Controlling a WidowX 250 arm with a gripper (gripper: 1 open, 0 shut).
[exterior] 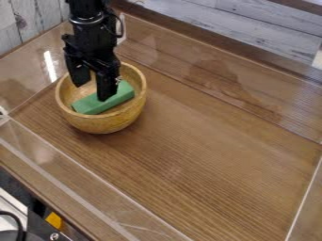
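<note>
A round tan wooden bowl (pixel 109 120) sits on the wooden table at the upper left. Inside it lies a green block (pixel 101 97), tilted diagonally. My black gripper (pixel 93 68) hangs from the top of the view over the back of the bowl, fingers pointing down, open, behind and above the green block. Whether the fingertips touch the bowl or block is hard to tell.
The table (pixel 214 151) is bare and clear to the right and front. Light wooden walls edge it at the back and sides. Black cables (pixel 10 216) show at the lower left, outside the table.
</note>
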